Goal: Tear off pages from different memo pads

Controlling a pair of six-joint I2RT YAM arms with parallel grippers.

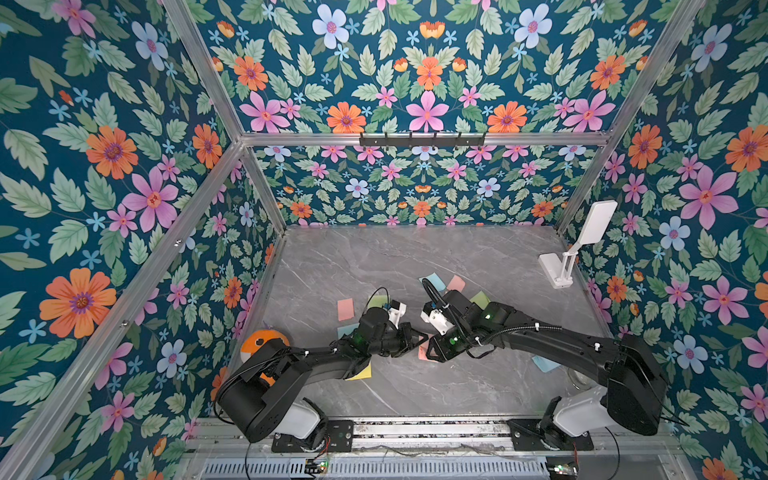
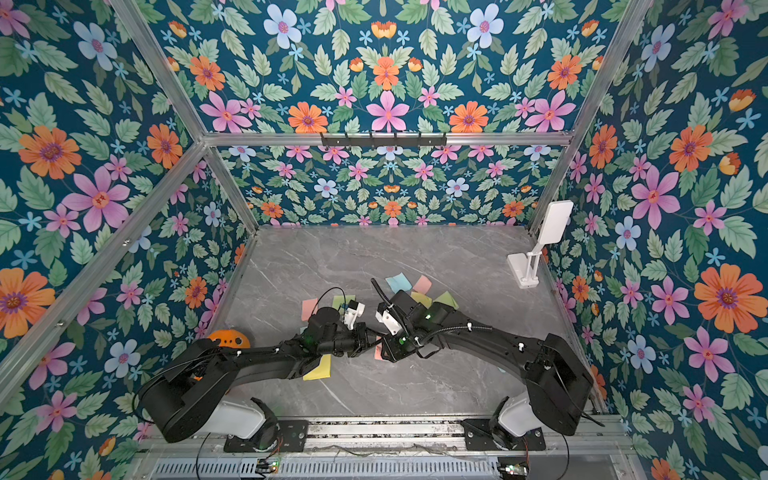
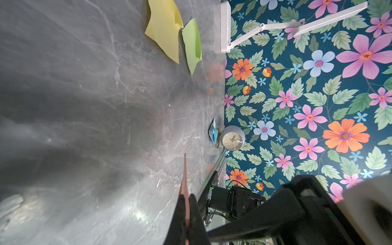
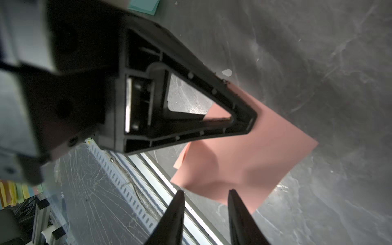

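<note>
A pink memo sheet hangs from my left gripper, whose fingers are shut on it; in the left wrist view the sheet shows edge-on. Its lower part spreads out in the right wrist view, with a second pink corner folded behind. My right gripper stands part open close to the sheet's lower edge, the fingers point(image 4: 173, 216) apart and nothing seen gripped. Both grippers meet near the table's middle in the top left view, where the right one hides much of the pink sheet point(image 1: 422, 353).
Left on the table lie a pink sheet point(image 1: 345, 309), a green one point(image 1: 377, 301) and a yellow one point(image 1: 364, 373). Blue point(image 1: 434, 281), pink point(image 1: 456, 284) and green point(image 1: 480, 299) ones lie behind the right arm. A white lamp point(image 1: 556, 270) stands far right. The back is clear.
</note>
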